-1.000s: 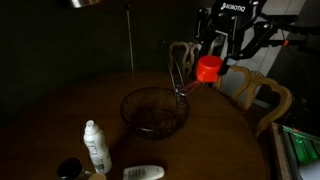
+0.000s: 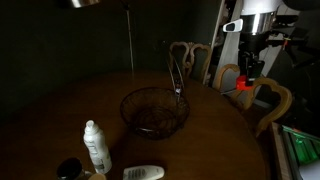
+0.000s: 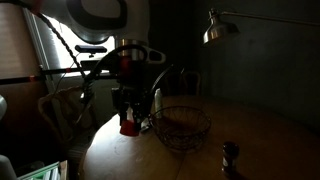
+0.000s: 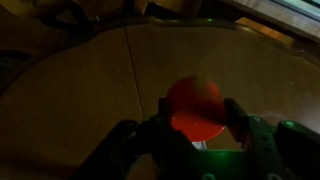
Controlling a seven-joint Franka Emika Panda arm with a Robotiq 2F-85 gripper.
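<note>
A red object with a rounded end (image 4: 196,108) shows between the fingers of my gripper (image 2: 243,80), which is shut on it. In the wrist view the red end faces the camera, and the dark fingers (image 4: 240,122) come up from below on either side. From exterior view 2 the same red piece (image 3: 129,128) hangs under the gripper, above the near-left part of the table. A black wire basket (image 2: 154,112) stands on the brown table (image 2: 205,140), apart from the gripper. What the red object is cannot be made out.
A white spray bottle (image 2: 97,147) stands at the front left, near a dark mug (image 2: 70,169). A white oblong item (image 2: 143,173) lies by the front edge. Wooden chairs (image 2: 270,105) line the table's far side. Bare table lies right of the basket.
Over the last second my gripper has moved right in exterior view 1, away from the basket, carrying the red object, which now shows smaller and somewhat lower. Basket and bottle have stayed put.
</note>
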